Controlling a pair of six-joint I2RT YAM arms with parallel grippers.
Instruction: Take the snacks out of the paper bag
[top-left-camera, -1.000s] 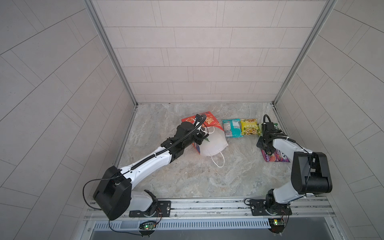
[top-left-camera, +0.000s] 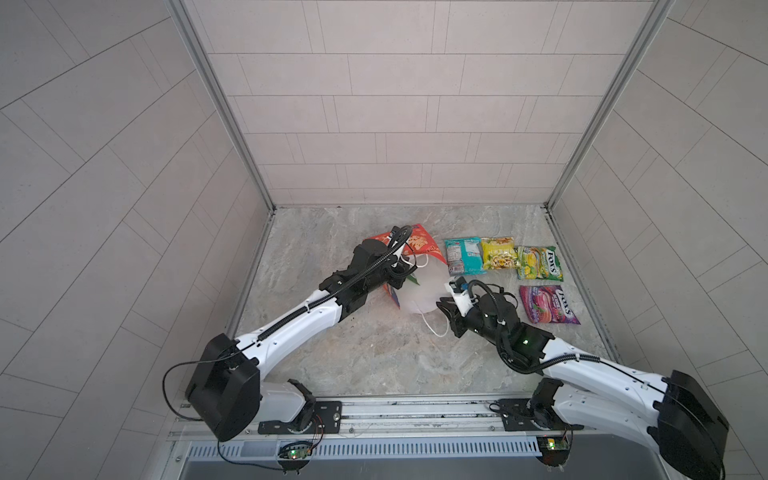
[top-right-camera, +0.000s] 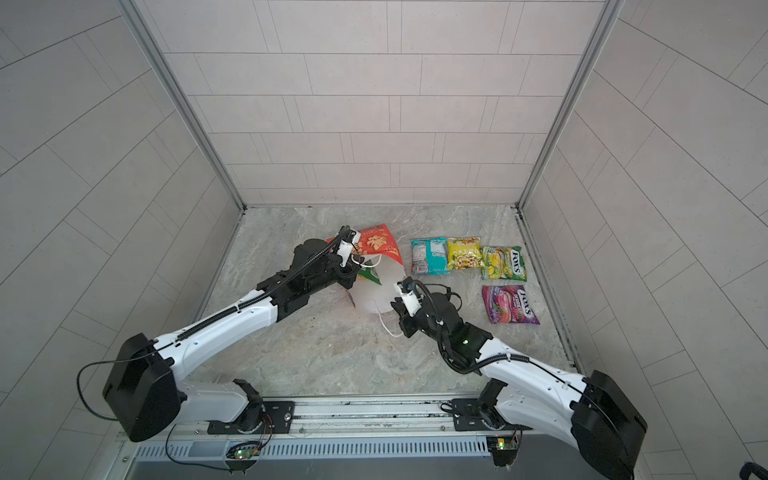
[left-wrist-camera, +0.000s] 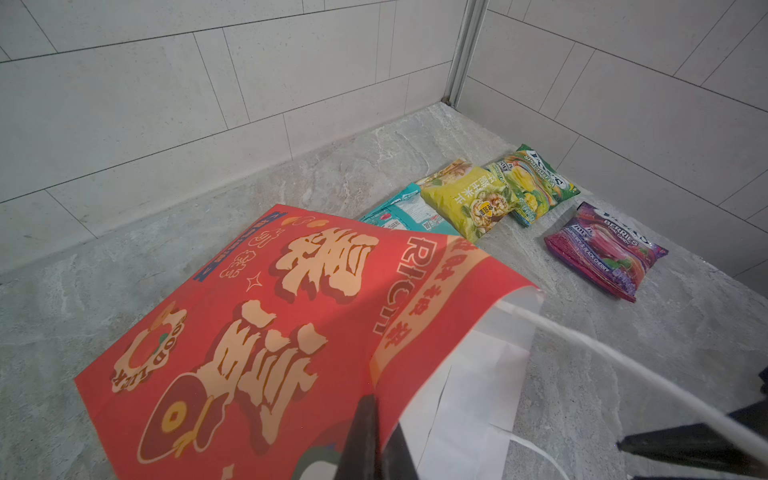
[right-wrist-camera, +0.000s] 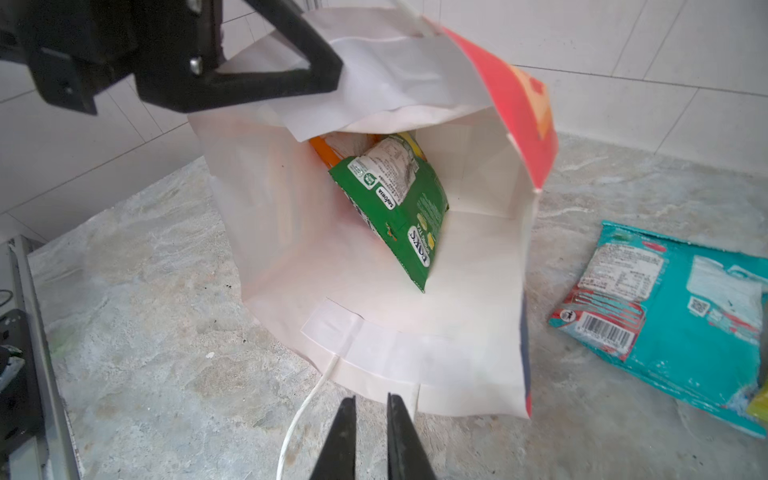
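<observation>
The red paper bag (left-wrist-camera: 240, 360) lies on its side, mouth facing forward, with a green snack bag (right-wrist-camera: 392, 204) and an orange one behind it inside. My left gripper is shut on the bag's upper rim, lifting it to show the white interior. My right gripper points at the mouth from just in front, its fingers a little apart and empty.
To the right lie a teal pack (top-left-camera: 464, 254), a yellow pack (top-left-camera: 499, 253), a green-yellow pack (top-left-camera: 540, 261) and a purple pack (top-left-camera: 545, 304). The counter's front and left are mostly clear.
My right arm has swung left from over the packs on the right to the front of the bag's mouth. The left arm has stayed nearly still.
</observation>
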